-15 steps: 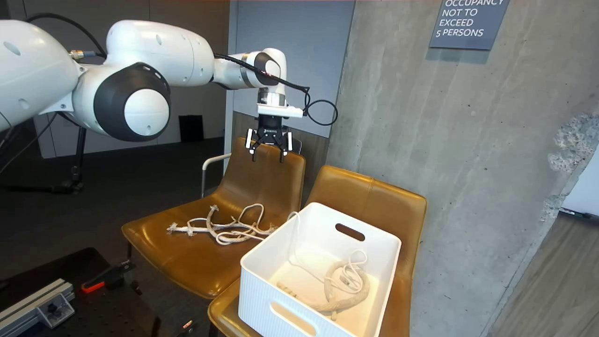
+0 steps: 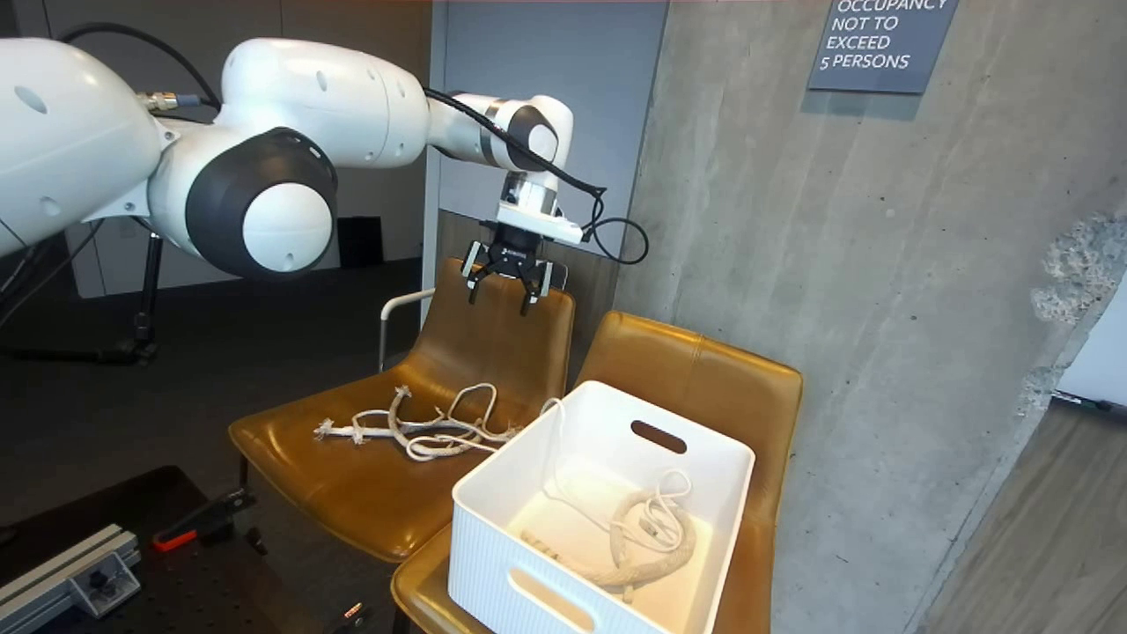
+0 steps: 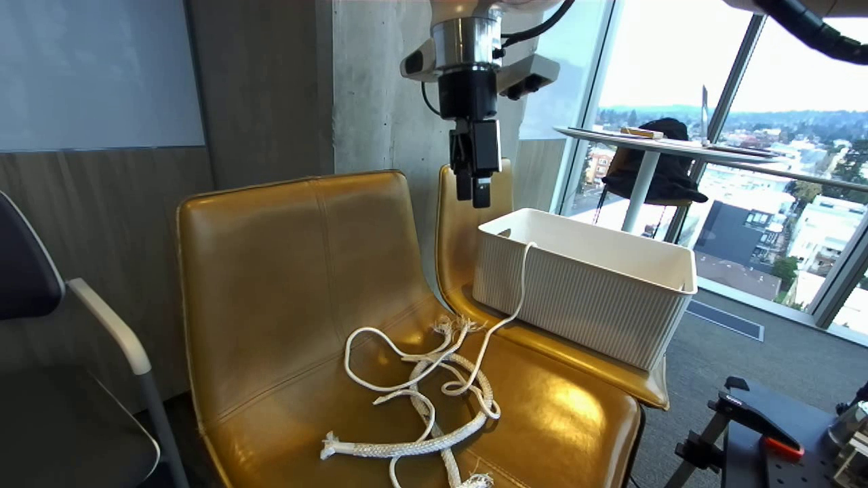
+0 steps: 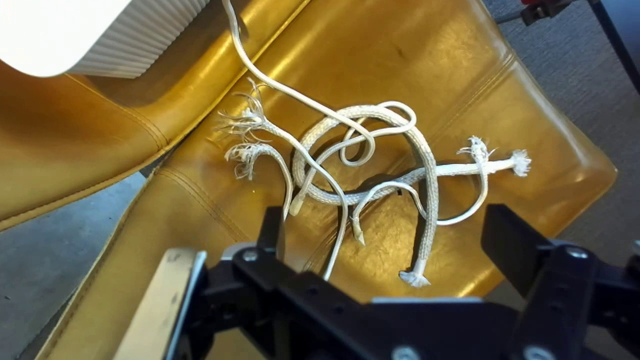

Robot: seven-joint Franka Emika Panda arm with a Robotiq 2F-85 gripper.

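My gripper (image 2: 498, 295) is open above the left tan chair, its fingers apart and empty. In the wrist view, the two black fingers frame a tangle of ropes lying below on the seat. A thick pale rope (image 4: 429, 198) forms a loop, its cut ends frayed. Thinner white cords (image 4: 300, 96) cross over and around it, and one runs up over the rim of the white bin (image 3: 582, 305). Inside that bin, another coiled rope (image 2: 684, 544) and thin white cord rest on the floor, seen only in the first exterior view.
The bin sits on a second tan chair (image 2: 692, 359) beside the rope chair (image 3: 289, 285). A concrete wall (image 2: 845, 317) rises behind. At the lower left of the first exterior view is a dark table (image 2: 201, 592) with a metal profile. Clear air lies between gripper and seat.
The arm has shifted slightly right in the first exterior view, and the gripper has tilted from upright. The fingers remain apart. Ropes and bin have stayed in place.
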